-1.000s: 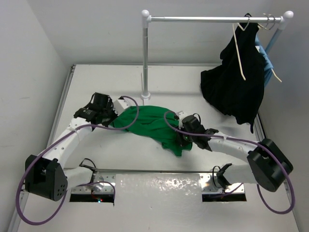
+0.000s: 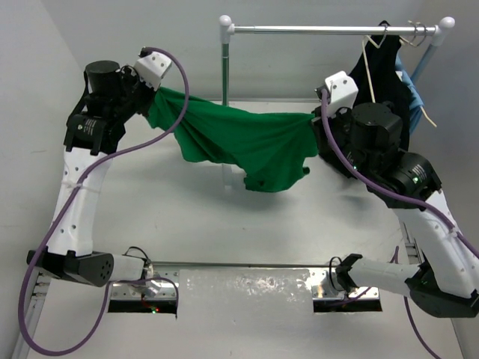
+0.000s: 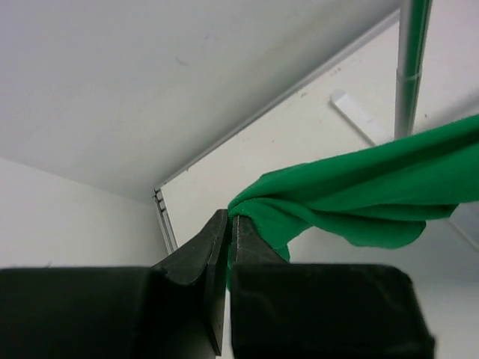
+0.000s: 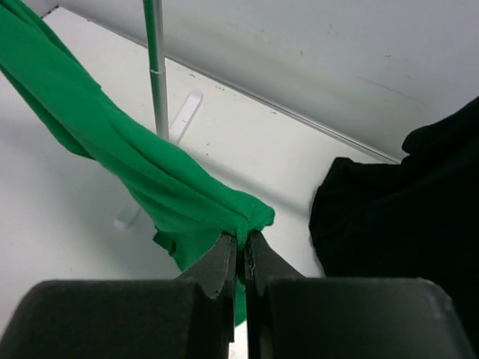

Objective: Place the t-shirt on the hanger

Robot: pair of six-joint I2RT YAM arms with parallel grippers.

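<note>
A green t-shirt (image 2: 247, 142) hangs stretched in the air between my two grippers, its lower edge sagging toward the middle. In the left wrist view my left gripper is shut, with a gathered bit of the green cloth (image 3: 329, 191) between its fingertips. Likewise my right gripper is shut on the cloth's other end, where the fabric (image 4: 172, 179) bunches at the tips. At the back right, pale hangers (image 2: 369, 71) hang from the rail.
A metal clothes rail (image 2: 329, 31) spans the back, its upright post (image 2: 224, 75) behind the shirt. Black clothing (image 2: 383, 75) and a blue garment (image 2: 414, 97) hang on its right end, close to my right arm. The white table (image 2: 187, 224) is otherwise bare.
Both arms have lifted the shirt up from the table. My grippers have moved further apart, the left staying about level sideways and the right going right, so the cloth is pulled wider.
</note>
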